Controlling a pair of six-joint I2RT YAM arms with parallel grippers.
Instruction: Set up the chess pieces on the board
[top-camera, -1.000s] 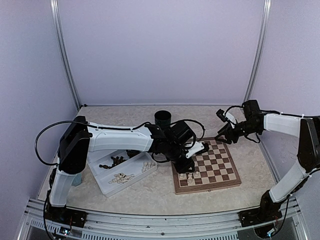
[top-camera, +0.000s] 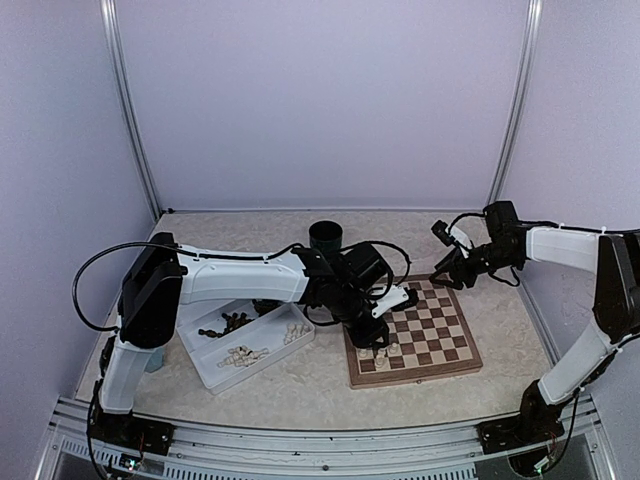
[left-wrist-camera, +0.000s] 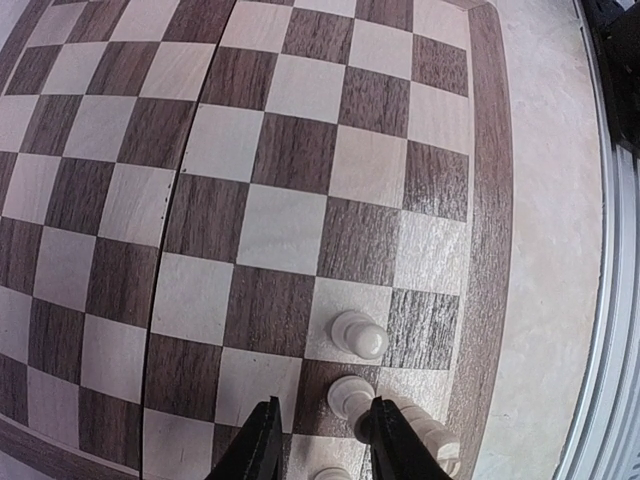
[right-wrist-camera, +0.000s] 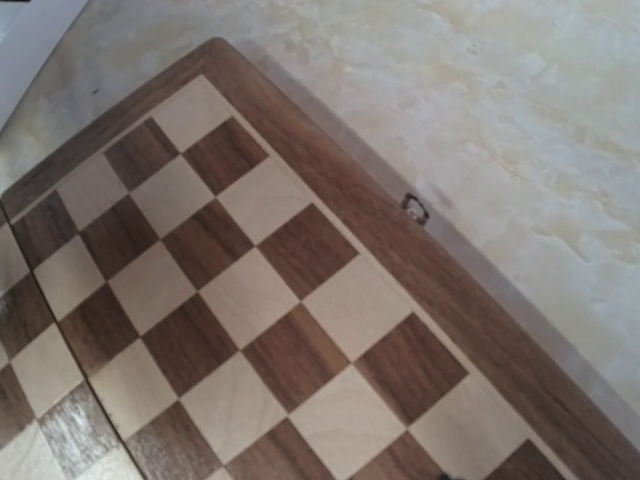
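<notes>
The chessboard (top-camera: 437, 338) lies on the right half of the table. Over its near left corner hovers my left gripper, open, its fingers apart. Around those fingertips the left wrist view has a few light pieces upright: a pawn (left-wrist-camera: 361, 338) just ahead, a second light piece (left-wrist-camera: 350, 394) partly behind the right finger, and a wider piece (left-wrist-camera: 430, 432) to the right. Another light top (left-wrist-camera: 332, 474) is cut off by the lower edge. At the board's far edge is my open right gripper (top-camera: 447, 275); the right wrist view holds only empty squares.
A white tray (top-camera: 215, 383) left of the board holds dark pieces (top-camera: 229, 324) and light pieces (top-camera: 243, 356), partly under my left arm. Behind that arm stands a dark green cup (top-camera: 325, 236). A small metal clasp (right-wrist-camera: 414, 208) sticks out from the board's side.
</notes>
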